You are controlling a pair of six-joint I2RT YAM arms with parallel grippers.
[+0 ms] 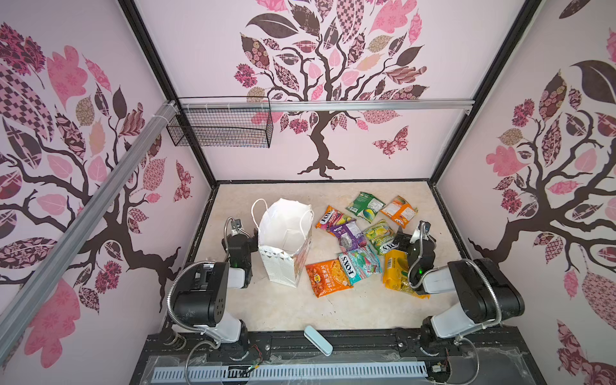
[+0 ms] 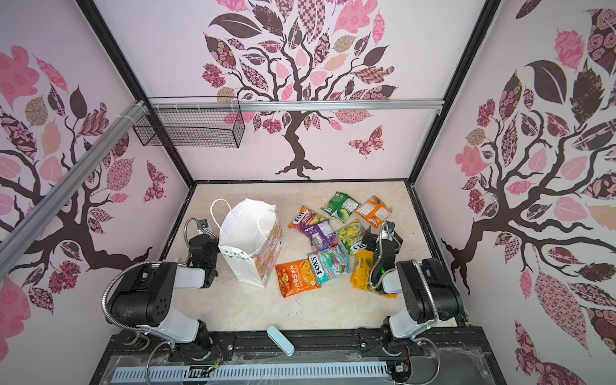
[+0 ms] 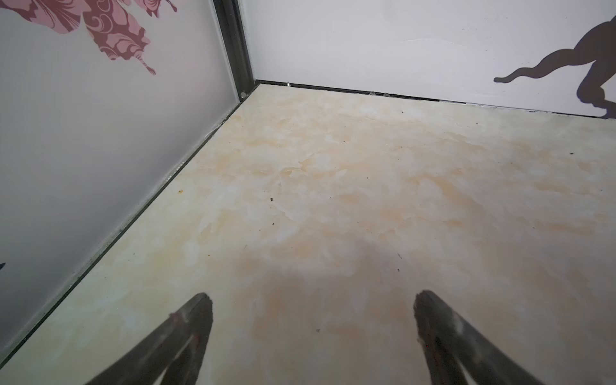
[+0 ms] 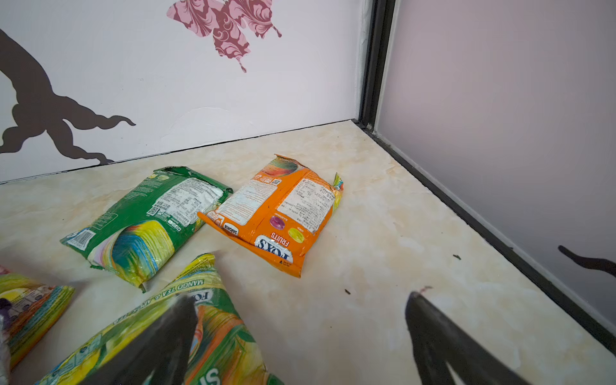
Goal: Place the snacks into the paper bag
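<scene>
A white paper bag (image 1: 278, 262) stands upright at left of centre, its mouth open upward and no snack visible in it. Snack packs lie to its right: a large orange one (image 1: 328, 278), a teal one (image 1: 360, 263), a purple one (image 1: 349, 236), a red one (image 1: 329, 218), a green one (image 4: 150, 218), an orange Fox's one (image 4: 276, 208), a yellow-green one (image 4: 218, 333) and a yellow one (image 1: 394, 269) partly under the right arm. My right gripper is open beside the yellow-green pack, nothing held. Left of the bag, my left gripper is open and empty over bare table.
A black wire basket (image 1: 224, 127) hangs on the rail at the back left. Outside the front edge lies a pale blue object (image 1: 318, 340). Bare table (image 3: 359, 192) extends ahead of the left gripper, and the right back corner is clear too.
</scene>
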